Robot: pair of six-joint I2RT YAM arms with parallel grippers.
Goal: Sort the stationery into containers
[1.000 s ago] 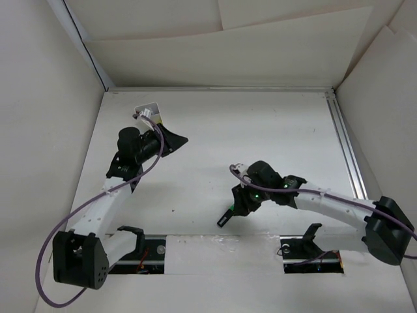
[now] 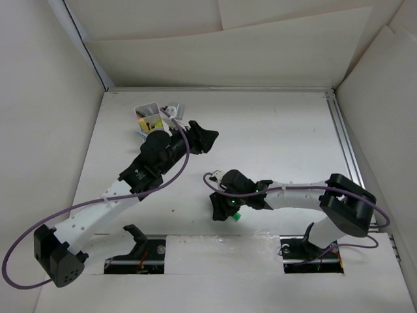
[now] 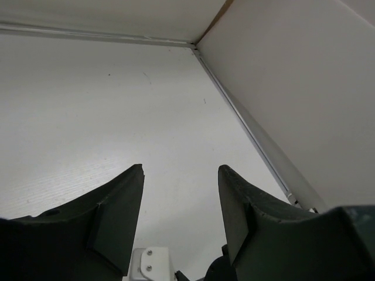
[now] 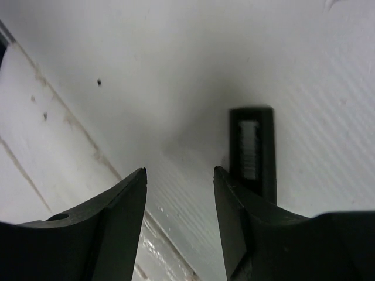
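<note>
In the top view a black-and-green stationery piece (image 2: 236,215) lies near the front edge, mostly under my right gripper (image 2: 219,205). In the right wrist view the stationery piece (image 4: 252,149) lies just beyond the right fingertip of my right gripper, whose fingers stand apart with none of it between them. My left gripper is raised over the middle-left of the table, open and empty. Behind it, a white container (image 2: 148,112) at the back left holds yellow and other small items.
The white table (image 2: 280,137) is clear at the centre and back right. White walls enclose it at the back and sides, with a metal rail (image 2: 221,89) along the back edge. The left arm spans the table's left part.
My left gripper has moved rightward from the container, uncovering it. My right gripper has moved left and down over the stationery piece at the front edge.
</note>
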